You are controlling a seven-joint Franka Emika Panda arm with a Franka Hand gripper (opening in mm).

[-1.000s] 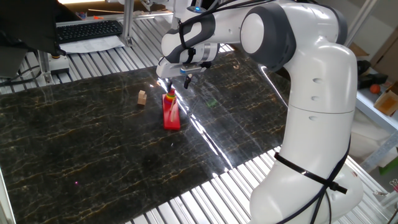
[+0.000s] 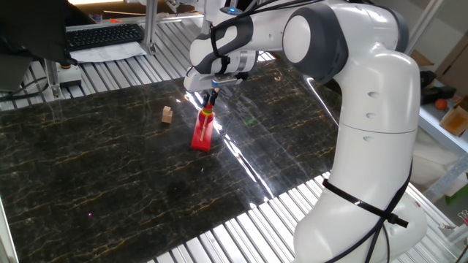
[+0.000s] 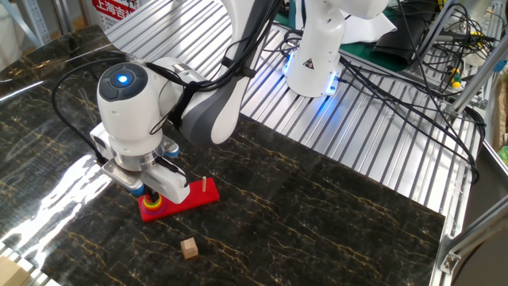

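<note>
A narrow red board (image 2: 201, 139) lies on the dark marbled tabletop. Rings are stacked at one end of it, with a yellow ring (image 2: 207, 112) showing near the top. A thin pale peg (image 3: 204, 184) rises from the other end. Over the stacked end, pointing down, my gripper (image 2: 208, 107) has its dark fingers drawn close together at the top of the stack. They appear shut on the ring stack (image 3: 152, 203), though the exact contact, on ring or post, is too small to make out. In exterior view 2 the hand partly covers the stack.
A small pale wooden block (image 2: 167, 115) sits apart from the board, with what looks like another small piece on or against it. The dark tabletop (image 2: 110, 190) is otherwise largely clear. A keyboard (image 2: 104, 36) lies beyond its edge on the slatted metal surface.
My gripper's fingers have come together from a wide stance. The stacked end of the red board has shifted right in exterior view 1, turning the board slightly. The block has not moved.
</note>
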